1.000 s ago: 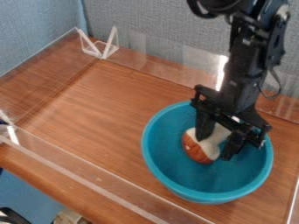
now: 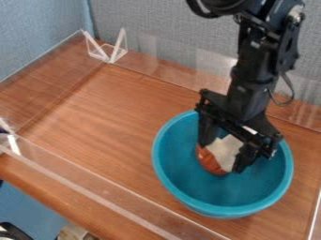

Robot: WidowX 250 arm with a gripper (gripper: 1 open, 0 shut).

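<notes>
A blue bowl [image 2: 198,187] sits on the wooden table at the right. Inside it is a small white and red-orange object [image 2: 212,160], partly hidden by the black gripper [image 2: 231,142], which reaches down over it from the upper right. Whether the fingers touch or hold the object cannot be told.
The wooden table [image 2: 88,122] is clear to the left of the bowl. A clear plastic bracket [image 2: 107,52] stands at the back left, near grey walls. The table's front left edge drops to a blue surface.
The gripper has shifted slightly left over the bowl. The object in the bowl stays in about the same place.
</notes>
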